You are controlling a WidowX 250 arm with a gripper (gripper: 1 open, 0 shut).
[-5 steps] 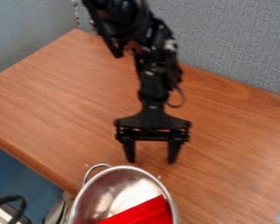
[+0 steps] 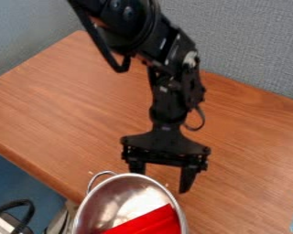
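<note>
My black gripper (image 2: 163, 175) points down just above the wooden table (image 2: 63, 101), behind a steel pot, its two fingers apart with nothing visible between them. The steel pot (image 2: 106, 203) with a loop handle sits at the bottom centre of the camera view, cut off by the frame, and holds a red object (image 2: 146, 223).
Grey padded walls (image 2: 247, 50) stand behind the table. The table is bare to the left and right of the gripper. Black cables and equipment (image 2: 17, 219) are at the lower left, beyond the table's edge.
Over the last second the arm has moved a little lower, nearer the pot. The pot is unmoved.
</note>
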